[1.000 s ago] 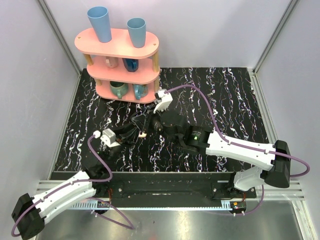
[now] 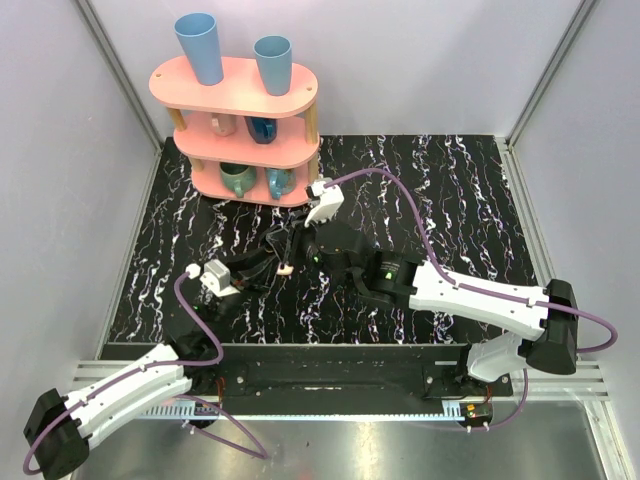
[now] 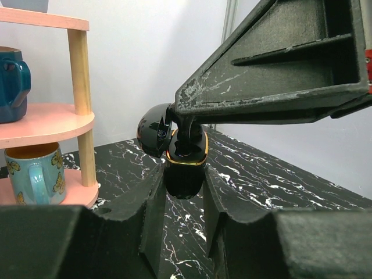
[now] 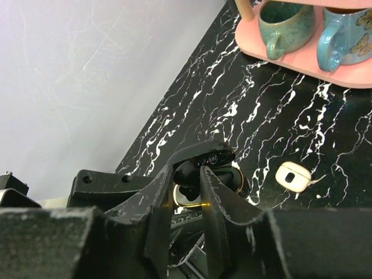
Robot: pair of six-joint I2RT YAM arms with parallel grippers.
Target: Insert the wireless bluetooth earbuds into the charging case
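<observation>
In the left wrist view my left gripper is shut on a glossy black charging case (image 3: 185, 174) with a gold rim, its lid (image 3: 152, 131) raised to the left. My right gripper's dark finger (image 3: 261, 81) reaches over the case from the upper right. In the right wrist view my right gripper is shut on a small black earbud (image 4: 186, 173) at the open case, below the lid (image 4: 200, 150). Whether the earbud is seated is hidden. A small white item (image 4: 293, 176) lies on the table beyond them.
A pink three-tier shelf (image 2: 235, 86) with cups and mugs stands at the back left. The marble table (image 2: 450, 200) is clear at the right. Pale walls enclose the sides and back.
</observation>
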